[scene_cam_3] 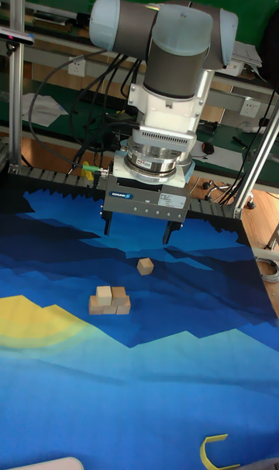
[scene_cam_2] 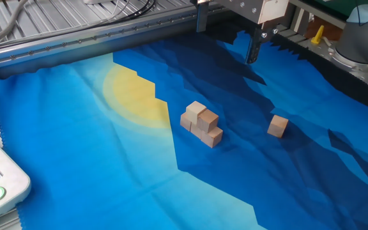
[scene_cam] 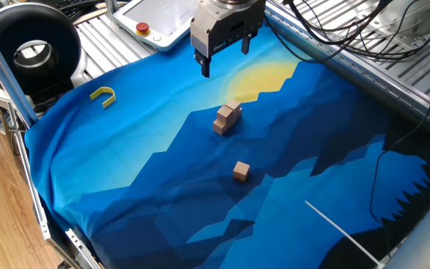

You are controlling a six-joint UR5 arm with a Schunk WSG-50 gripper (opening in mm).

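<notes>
Small wooden blocks form a two-layer stack (scene_cam_2: 200,131) on the blue printed cloth, with a pale block (scene_cam_2: 195,110) and a browner block (scene_cam_2: 208,119) side by side on top of a bottom row. Apart from the stack lies a single wooden cube (scene_cam_2: 278,126), which the third exterior view also shows as a loose cube (scene_cam_3: 145,266). Above the cloth hangs my gripper (scene_cam_3: 138,229), its two dark fingers wide apart and pointing down. It is open, and nothing shows between the fingers. Both the stack and the loose cube are clear of it.
A yellow bracket-shaped piece (scene_cam: 104,96) lies near one cloth edge. A thin white rod (scene_cam: 342,228) rests near the opposite corner. The tablet with a red button (scene_cam: 155,22) stands beside the cloth. Bare cloth surrounds the blocks.
</notes>
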